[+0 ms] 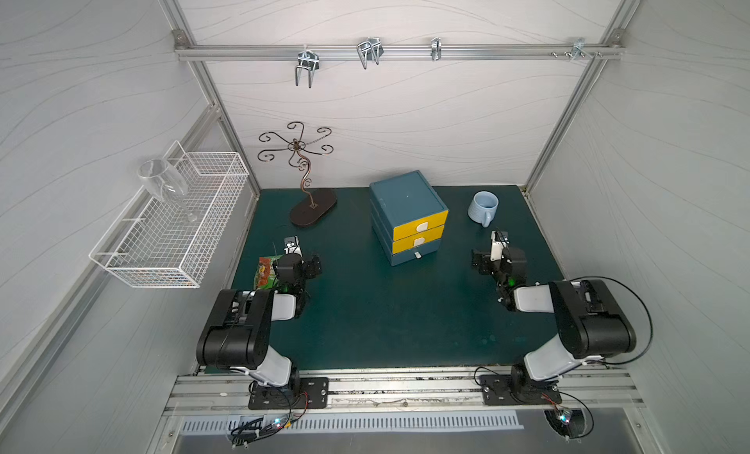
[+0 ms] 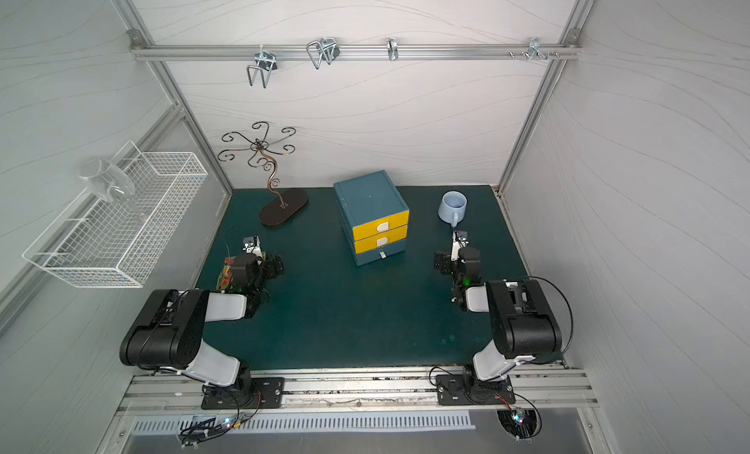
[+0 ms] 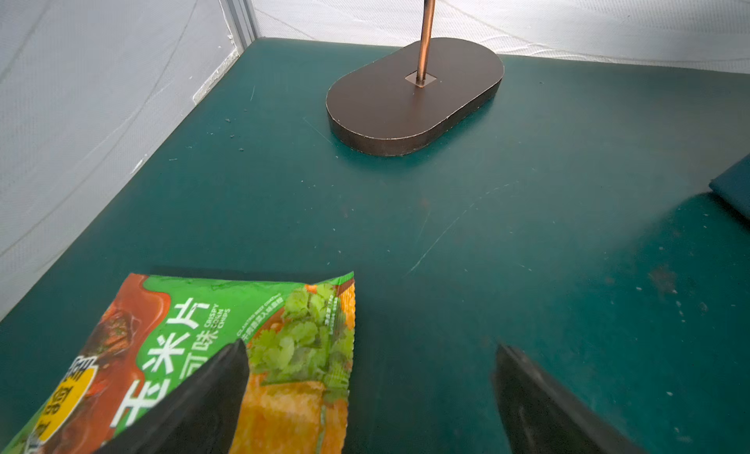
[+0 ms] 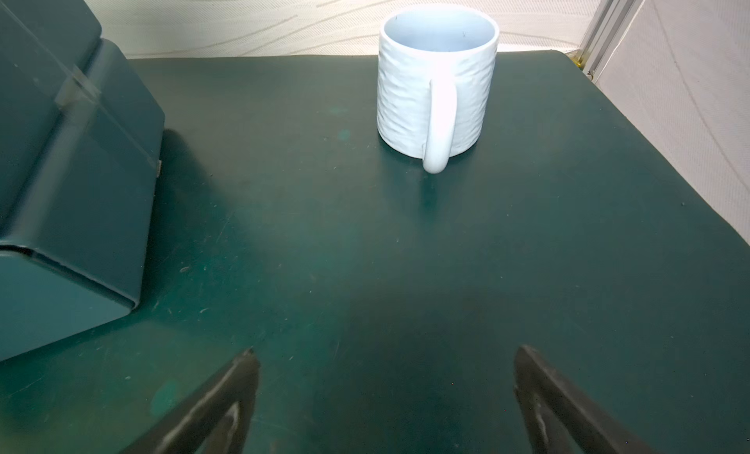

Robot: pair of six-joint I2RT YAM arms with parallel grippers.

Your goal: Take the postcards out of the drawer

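A blue drawer box (image 1: 408, 200) stands at the back middle of the table, turned slightly to the right. Its front has two yellow drawers (image 1: 418, 239) over a blue bottom drawer (image 1: 406, 257), all closed. No postcards show in any view. My left gripper is open, its fingers (image 3: 209, 395) well apart, over the table left of the box and near a snack bag. Open too, my right gripper stands right of the box with only bare table between its fingers. The box's side (image 4: 86, 180) shows at the left of the right wrist view.
A green and red corn chip bag (image 3: 258, 329) lies by the left gripper. Behind it rises a metal stand on a dark oval base (image 1: 312, 207). A pale blue mug (image 4: 437, 79) sits at the back right. A wire basket (image 1: 187, 227) hangs left. The table's middle front is clear.
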